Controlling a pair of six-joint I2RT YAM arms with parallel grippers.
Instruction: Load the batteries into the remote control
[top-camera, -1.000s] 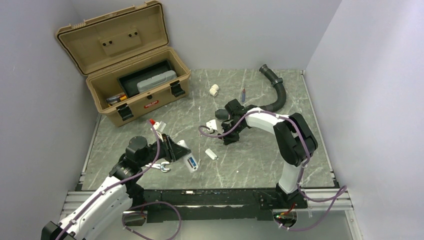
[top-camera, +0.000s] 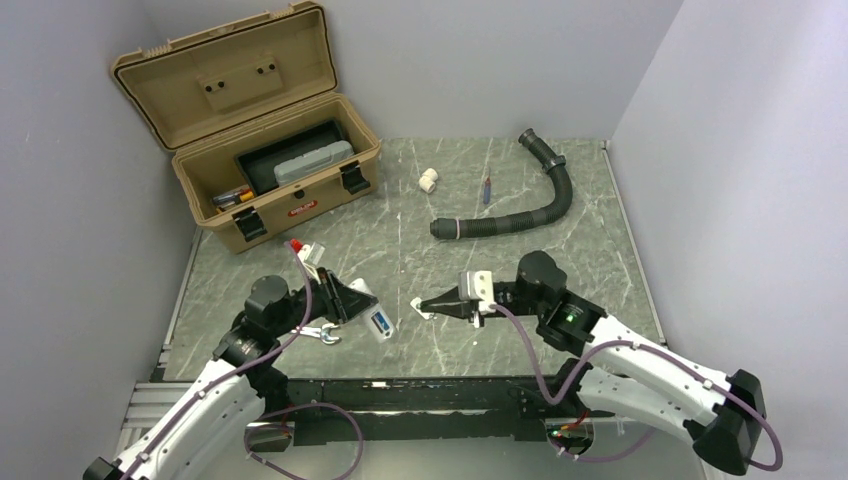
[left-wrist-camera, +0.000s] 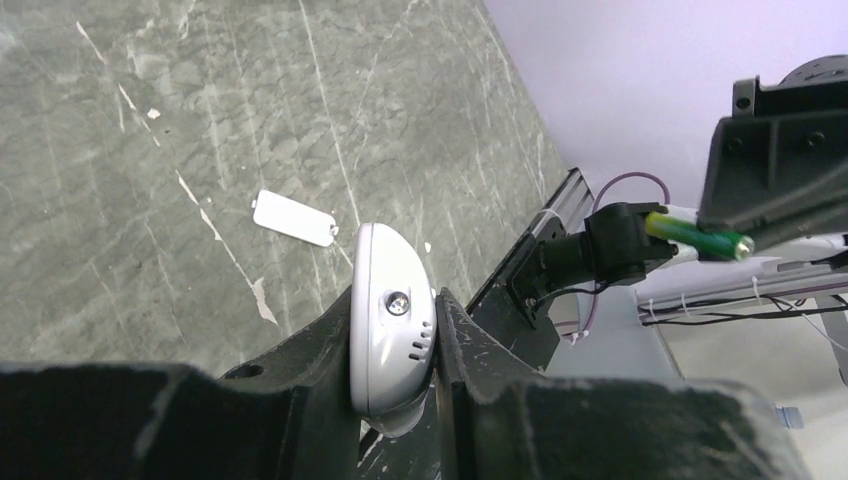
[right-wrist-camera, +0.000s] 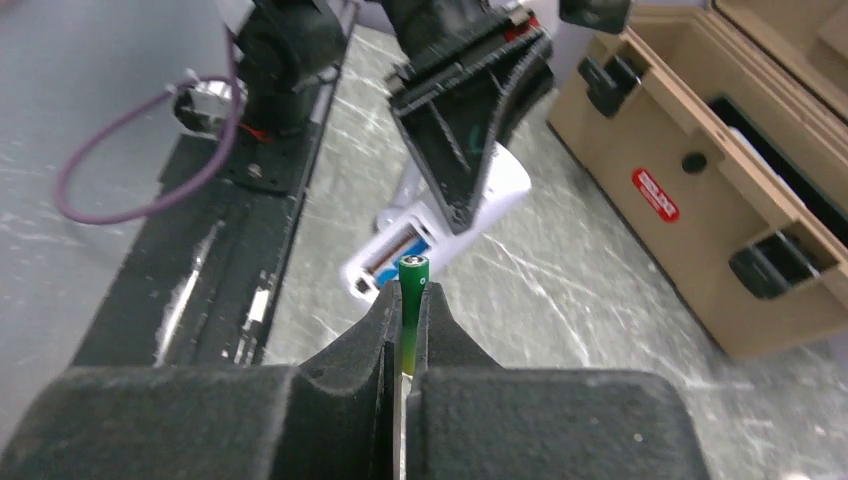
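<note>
The white remote control (top-camera: 381, 322), with a blue-marked open battery compartment, is held in my left gripper (top-camera: 355, 297), shut on it. In the left wrist view the remote (left-wrist-camera: 385, 320) fills the space between the fingers. My right gripper (top-camera: 430, 305) is shut on a green battery (right-wrist-camera: 410, 300), which it holds upright in its own view, just in front of the remote (right-wrist-camera: 370, 265). The left wrist view shows that battery (left-wrist-camera: 700, 237) at the right. The white battery cover (left-wrist-camera: 295, 218) lies on the table.
An open tan toolbox (top-camera: 250, 215) stands at back left. A black hose (top-camera: 490, 226), white fittings (top-camera: 429, 180) and a small blue object (top-camera: 487, 190) lie at the back. A wrench (top-camera: 325, 334) lies near my left arm.
My right arm has swung from over the back-middle of the table toward the front, bringing its gripper closer to the remote. The left arm has moved very little.
</note>
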